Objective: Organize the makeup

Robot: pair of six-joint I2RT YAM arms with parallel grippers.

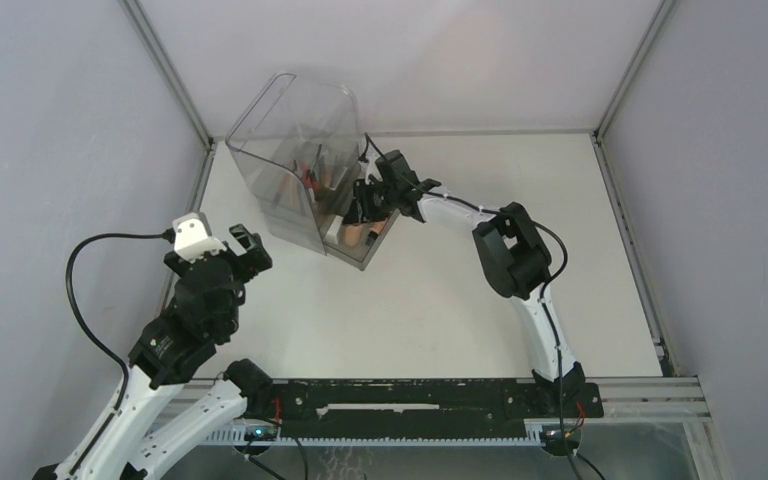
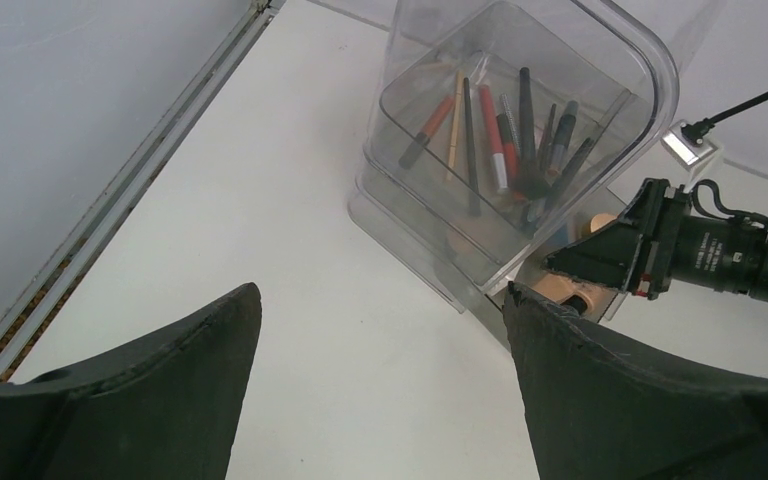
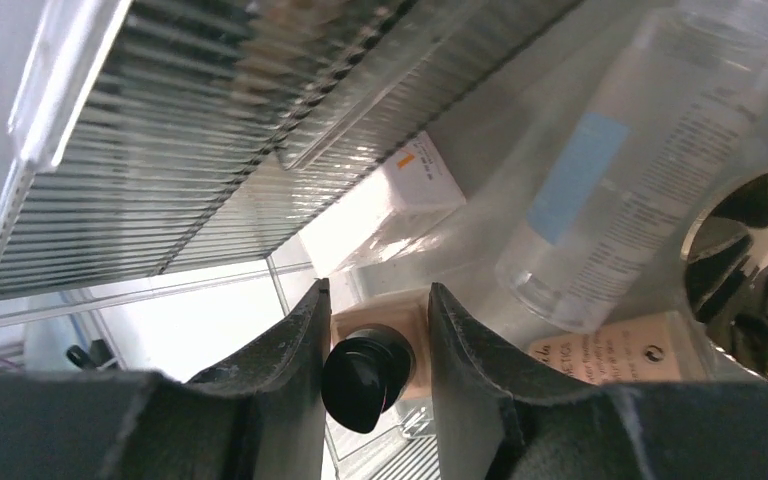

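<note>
A clear organizer (image 1: 290, 120) at the back holds brushes and pencils in its upper section. My right gripper (image 1: 358, 205) reaches into its lower tray, shut on a small bottle with a black cap (image 3: 368, 375) and a tan body. Around it in the right wrist view lie a clear bottle (image 3: 610, 190), a white box (image 3: 390, 205), a tan item (image 3: 600, 355) and a round mirrored item (image 3: 750, 250). My left gripper hangs open over the table at left, nothing between its fingers.
The table (image 1: 470, 320) is bare to the right and in front of the organizer. Walls bound both sides and the back.
</note>
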